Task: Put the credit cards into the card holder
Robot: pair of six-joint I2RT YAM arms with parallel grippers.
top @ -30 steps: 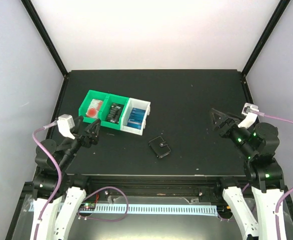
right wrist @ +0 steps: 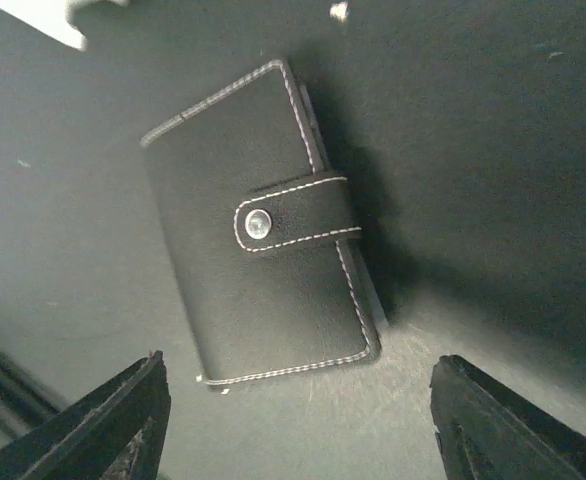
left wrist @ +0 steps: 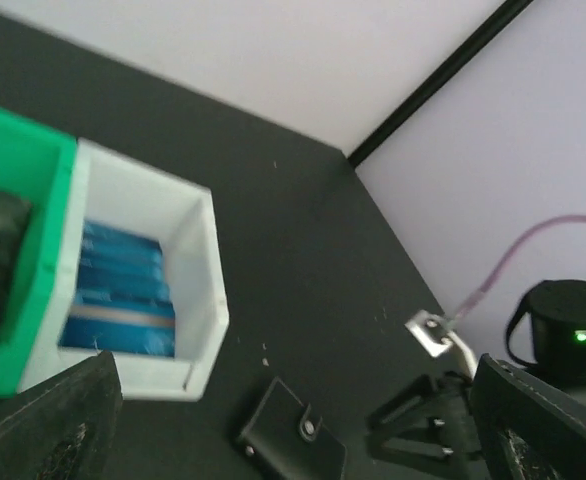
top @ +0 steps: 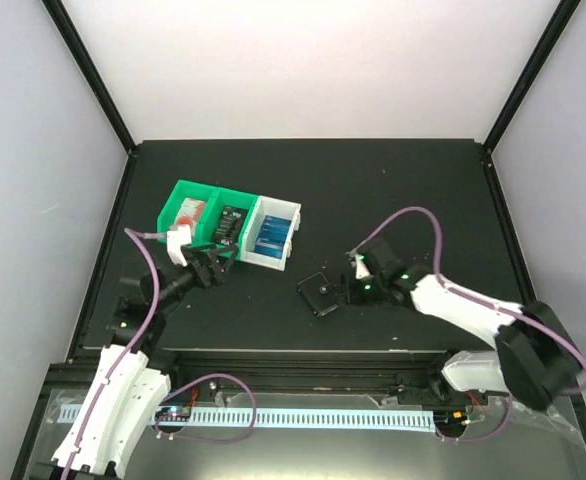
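The black stitched card holder (top: 314, 296) (right wrist: 253, 295) lies on the table with its snap strap closed. My right gripper (top: 348, 290) is low just right of it, open around it in the right wrist view, holding nothing. My left gripper (top: 223, 260) stands open near the lower edge of the bins. Blue cards (top: 272, 236) (left wrist: 118, 270) lie in the white bin (top: 286, 213). Dark cards (top: 227, 226) and red-and-white cards (top: 189, 215) sit in the two compartments of the green bin (top: 172, 195).
The table (top: 393, 180) is clear at the back and right. Its front edge runs just below the card holder.
My right gripper has swung left and down from the right side to the card holder. My left gripper has moved a little right toward the bins. The holder has not visibly moved.
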